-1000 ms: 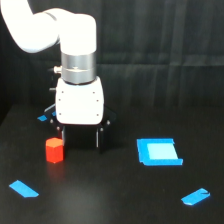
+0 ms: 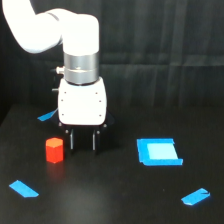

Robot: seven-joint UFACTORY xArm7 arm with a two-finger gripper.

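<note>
A small red block (image 2: 54, 150) sits on the dark table at the left. My white gripper (image 2: 83, 141) points down just right of the block in the picture. Its dark fingers stand apart, with nothing visible between them, so it looks open. Farther right lies a pale square (image 2: 161, 151) edged with blue tape (image 2: 143, 150). The fingertips are hard to make out against the dark background, and their height above the table is unclear.
Blue tape strips mark the table at the front left (image 2: 24, 189), front right (image 2: 195, 197) and back left (image 2: 47, 116). Bare black table (image 2: 115, 185) stretches between the block and the taped square. A dark curtain hangs behind.
My gripper has shifted slightly to the right and a little lower in the picture. Its fingers look closer together than before. The red block and the taped square have not moved.
</note>
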